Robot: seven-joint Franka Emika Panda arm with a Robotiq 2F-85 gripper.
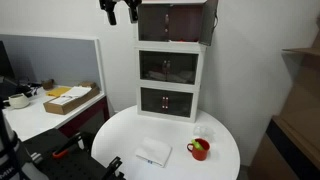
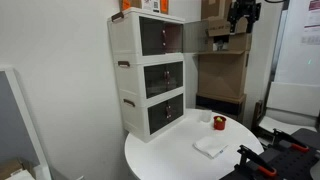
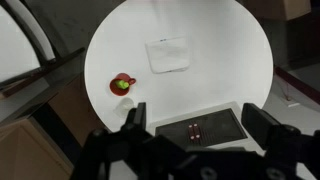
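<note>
My gripper (image 1: 122, 16) is raised high above the table, left of the cabinet's top in exterior view 1. In the wrist view its dark fingers are spread wide, with nothing held between them. Far below, a red mug (image 1: 198, 149) with something green inside rests on the round white table (image 1: 120, 130). A folded white cloth (image 3: 168, 55) lies flat near the mug, and a clear or whitish cup (image 3: 125, 104) stands beside it. The white three-tier cabinet (image 2: 127, 80) has dark see-through doors; its top door (image 2: 208, 44) appears swung open, while the lower two look closed.
An open cardboard box (image 1: 68, 99) sits on a side surface at the left, near a white mug (image 1: 19, 101). Brown cardboard boxes (image 2: 222, 75) are stacked behind the cabinet. Much of the round tabletop is bare.
</note>
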